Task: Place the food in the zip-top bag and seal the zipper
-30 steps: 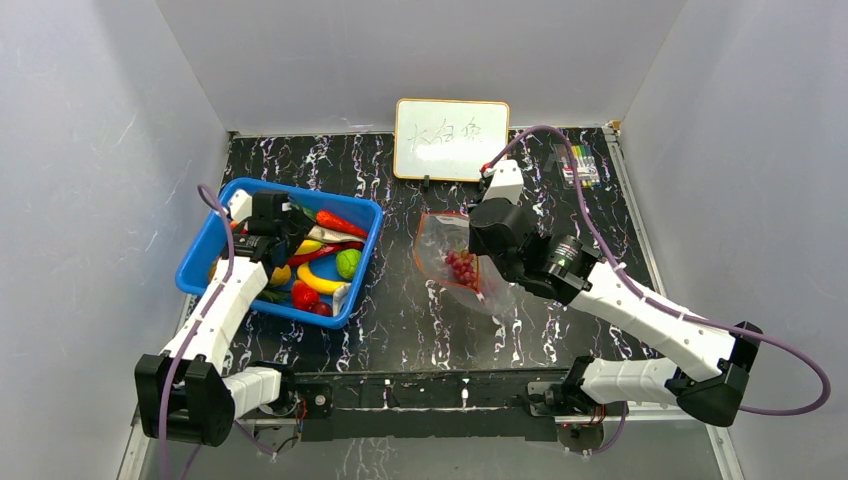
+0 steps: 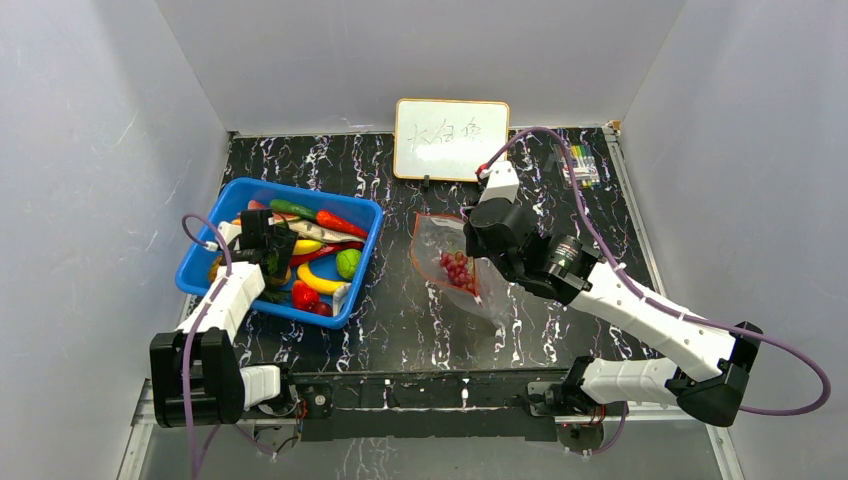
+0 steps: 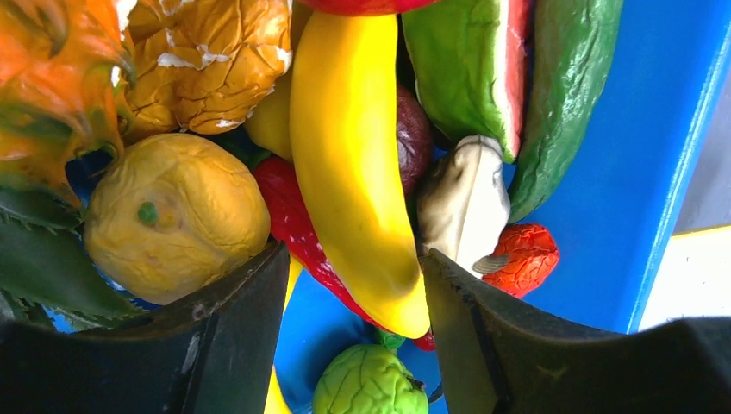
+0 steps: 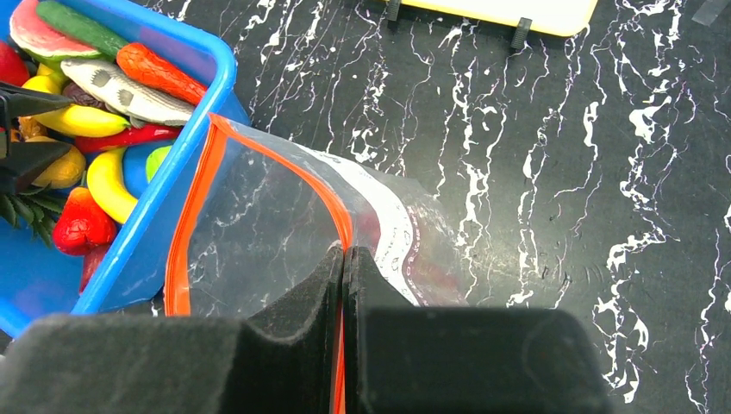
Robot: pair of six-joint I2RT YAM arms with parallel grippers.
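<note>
The blue bin (image 2: 358, 300) holds many toy foods. My left gripper is inside it, part open, its fingertips either side of the lower end of a yellow banana (image 3: 349, 164), with a wrinkled yellow fruit (image 3: 177, 216) to the left. The clear zip bag (image 2: 435, 235) with an orange zipper lies on the table, red grapes (image 2: 456, 268) inside. My right gripper is shut on the bag's orange-edged rim.
A whiteboard (image 2: 450, 140) stands at the back, a box of markers (image 2: 577, 165) to its right. The dark marble table is clear around the bag.
My left arm has shifted slightly down and toward the front of the bin in the top view. The right arm looks unchanged.
</note>
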